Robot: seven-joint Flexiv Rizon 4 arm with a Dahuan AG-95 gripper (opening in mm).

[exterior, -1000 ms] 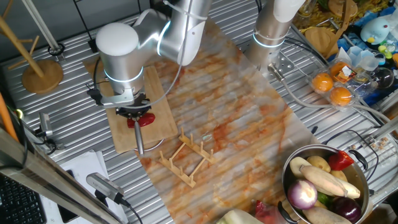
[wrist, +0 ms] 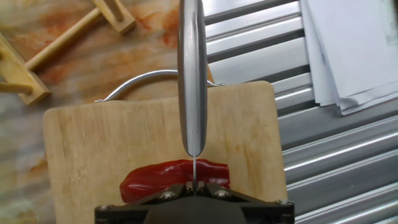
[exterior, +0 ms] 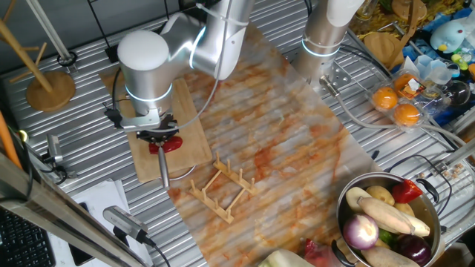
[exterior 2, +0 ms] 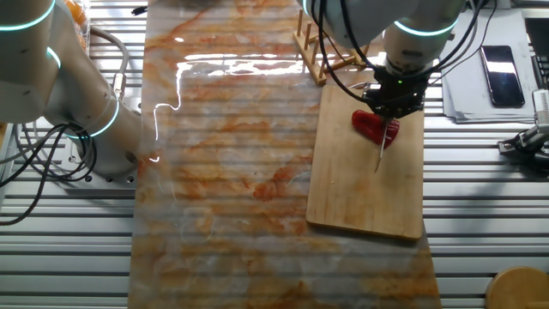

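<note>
My gripper is shut on a knife [wrist: 192,74], whose metal handle points away from it in the wrist view. The thin blade [exterior 2: 382,146] shows edge-on in exterior view 2. Under the gripper, a red pepper [wrist: 165,177] lies across the wooden cutting board [wrist: 112,134]. In the wrist view the blade's line crosses the pepper toward its right end. Whether the blade is in the pepper or only above it, I cannot tell. From exterior view 1, the gripper [exterior: 156,136] hides part of the pepper [exterior: 168,145].
A wooden peg rack [exterior: 223,191] stands close to the board's handle end. A pot [exterior: 344,215] full of vegetables is at the lower right. Papers [exterior 2: 480,69] with a phone [exterior 2: 503,75] lie beside the board. Much of the marbled sheet [exterior 2: 232,180] is bare.
Over the last second, the gripper and knife have shifted slightly to the left in exterior view 1. The pepper has shifted a little the same way, while the board has stayed put.
</note>
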